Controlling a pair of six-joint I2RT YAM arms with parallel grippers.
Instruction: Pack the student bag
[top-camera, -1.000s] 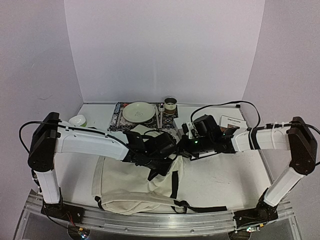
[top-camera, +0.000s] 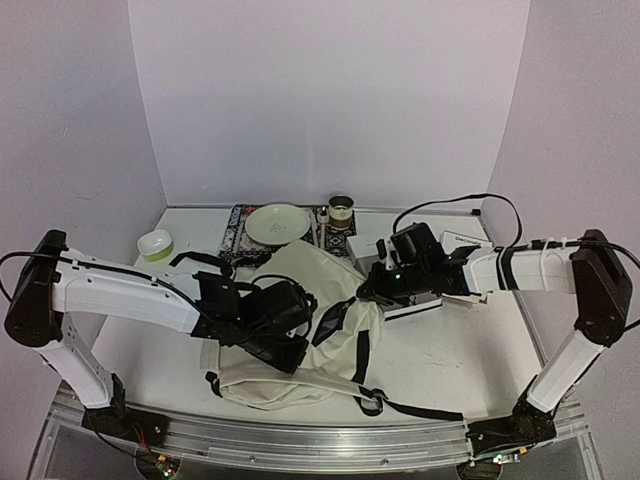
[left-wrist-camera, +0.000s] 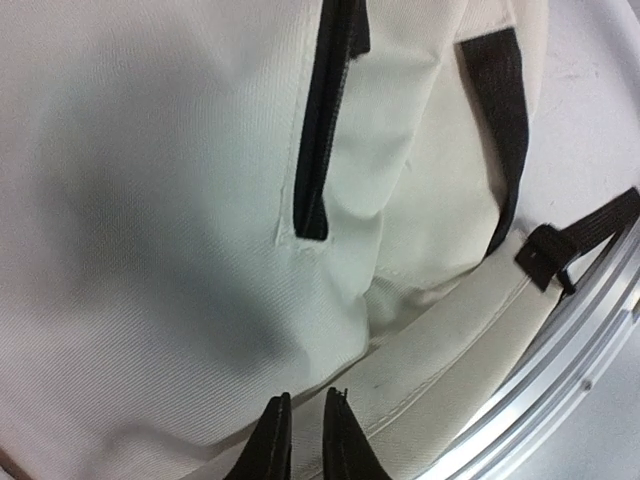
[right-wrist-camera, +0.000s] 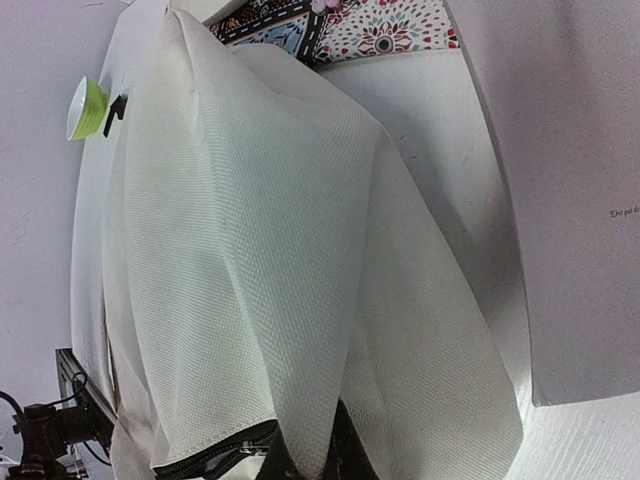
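Observation:
A cream cloth bag (top-camera: 270, 385) with black straps lies crumpled at the front middle of the table. Its black zipper (left-wrist-camera: 318, 190) runs down the cloth in the left wrist view, and a dark patch along it shows in the top view. My left gripper hangs over the front part of the bag, its fingers a little apart with no cloth visibly gripped. At the bag's right side, my right gripper is shut on a raised fold of the bag's cloth, close beside the zipper.
A pale plate (top-camera: 278, 225) and a cup (top-camera: 341, 211) stand on a patterned mat (top-camera: 233, 240) at the back. A green-and-white bowl (top-camera: 155, 244) is at left. Books (top-camera: 465, 240) lie behind the right arm. The right front table is clear.
My left gripper has moved left and slightly toward the front, away from the right one. The bag's right side has shifted a little right with the right gripper, and a dark patch now shows.

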